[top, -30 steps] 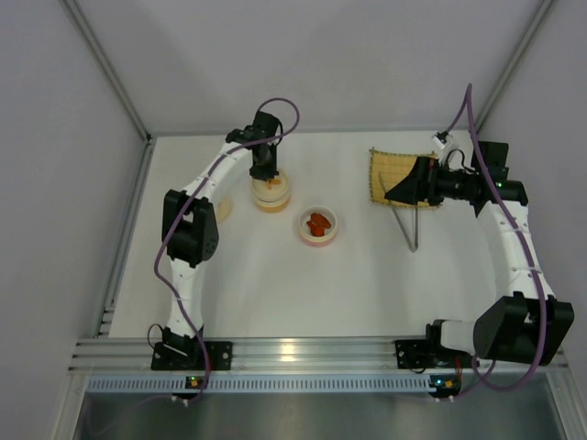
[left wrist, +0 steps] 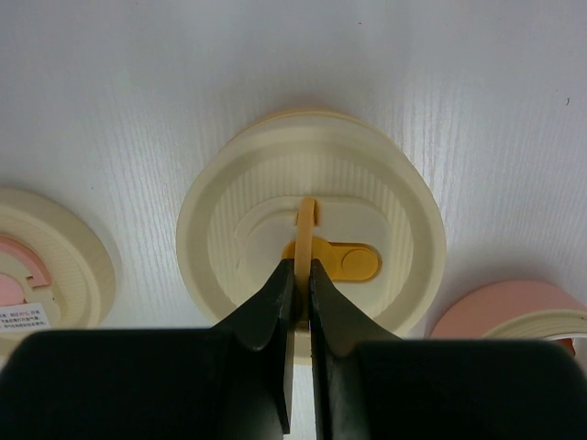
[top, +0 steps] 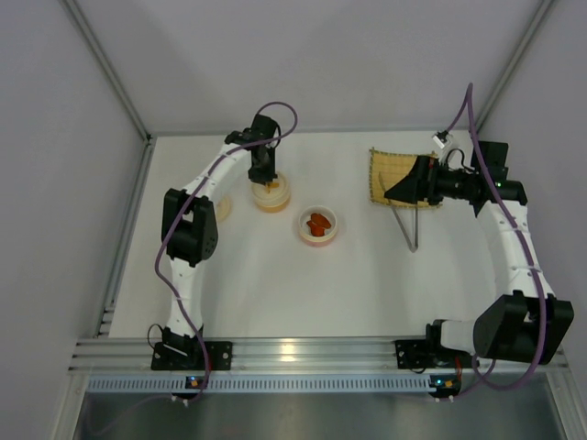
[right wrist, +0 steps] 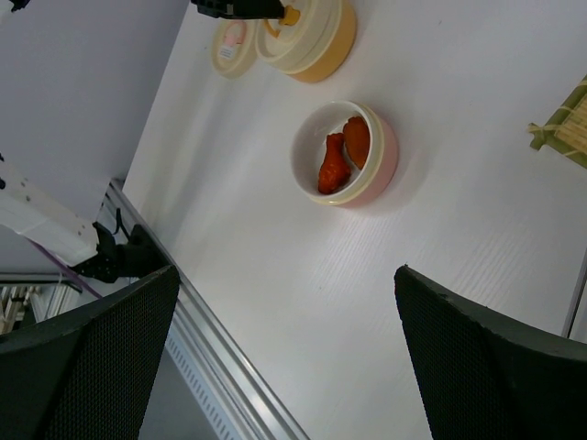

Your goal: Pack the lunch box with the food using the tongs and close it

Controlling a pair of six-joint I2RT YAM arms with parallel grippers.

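Note:
A cream lid [left wrist: 348, 151] with a yellow latch sits over the yellow round container [top: 275, 207], whose edge shows just past it. My left gripper is shut on the lid's upright yellow handle [left wrist: 305, 218]. Whether the lid is fully seated cannot be told. To the right of it, an uncovered pink bowl [right wrist: 389, 158] holds red-brown drumsticks [right wrist: 334, 165]. My right gripper hangs open over the right side of the table, nothing between its fingers.
A second cream lid with a pink latch [left wrist: 69, 247] lies flat left of the yellow container. The bamboo mat [top: 396, 168] and metal tongs [top: 408, 234] are at the right, partly under my right arm. Front centre table space is clear.
My left gripper and the lid have shifted very slightly, toward the front of the table. The bowl, the mat and my right arm show no movement.

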